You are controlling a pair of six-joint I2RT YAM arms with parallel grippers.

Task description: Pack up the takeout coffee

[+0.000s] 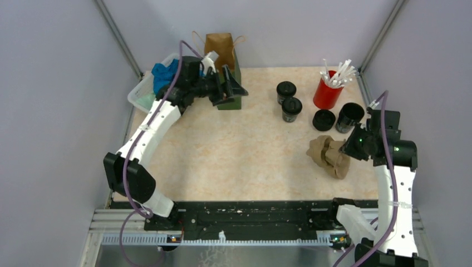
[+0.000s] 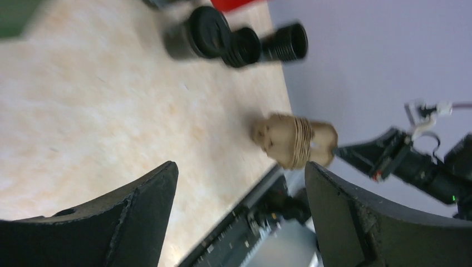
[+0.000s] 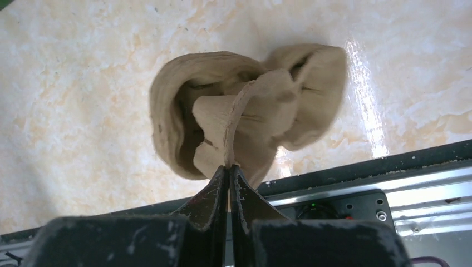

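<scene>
My right gripper is shut on the rim of a brown moulded-pulp cup carrier, which hangs tilted; in the left wrist view the carrier (image 2: 289, 139) appears raised at the table's right side. Whether it is one layer or more, I cannot tell. My left gripper (image 1: 229, 89) stands open and empty in front of the green takeout bag (image 1: 237, 69), partly covering it. Two lidded black coffee cups (image 1: 286, 89) (image 1: 291, 107) stand at centre right.
Right of the cups are a black lid stack (image 1: 323, 119), black cups (image 1: 349, 115) and a red straw holder (image 1: 327, 94). A white basket (image 1: 142, 95) with blue cloth (image 1: 162, 74) sits back left. The table's middle is clear.
</scene>
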